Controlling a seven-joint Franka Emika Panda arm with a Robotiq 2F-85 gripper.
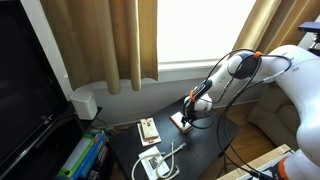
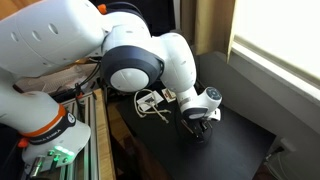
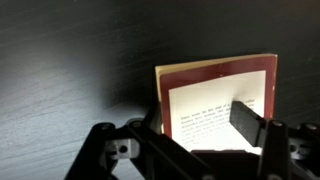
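Note:
A small book with a white printed page or cover and a reddish-brown border lies flat on the dark table. In exterior view 1 the same book shows just left of the arm's end. My gripper stands over it in the wrist view, part open, its two fingers apart. The left finger overlaps the book's left edge, and the right finger covers part of its printed face. No grasp shows; whether the fingers touch the book is unclear. In exterior view 2 the arm hides the book.
Another booklet lies to the left on the table, and a white cable with a power strip is nearer the front. Colourful books stand farther left beside a large black screen. Dark table beside the gripper is clear.

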